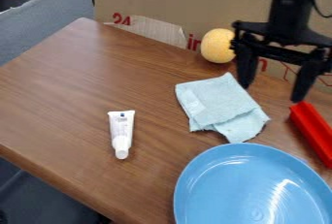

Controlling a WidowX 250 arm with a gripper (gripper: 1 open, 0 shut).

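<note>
My black gripper [273,82] hangs at the upper right, its two fingers spread apart with nothing visible between them, above the area between the light-blue cloth [218,105] and the red object [312,133]. The folded cloth lies on the wooden table [91,92]. A white tube [122,131] lies left of it. A blue plate [253,194] is at the bottom right. A yellow oval object [218,46] sits behind the cloth.
A cardboard panel [155,0] stands along the back of the table. The table's left part is clear; beyond its left edge is a grey surface [33,34].
</note>
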